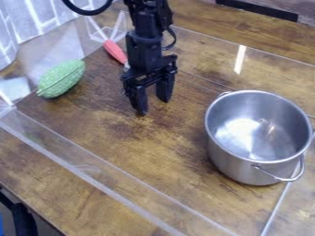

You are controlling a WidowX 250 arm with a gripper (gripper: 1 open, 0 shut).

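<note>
My black gripper (153, 96) hangs low over the middle of the wooden table, its two fingers pointing down and apart, with nothing visible between them. To its left lies a green leafy vegetable toy (61, 79), like a cabbage or corn. A red-handled utensil (113, 50) lies behind the arm, partly hidden by it. A large steel pot (256, 127) with wire handles stands at the right.
Clear plastic walls (110, 177) edge the work area at front and left. The table surface (110, 138) in front of the gripper is free, as is the area behind the pot.
</note>
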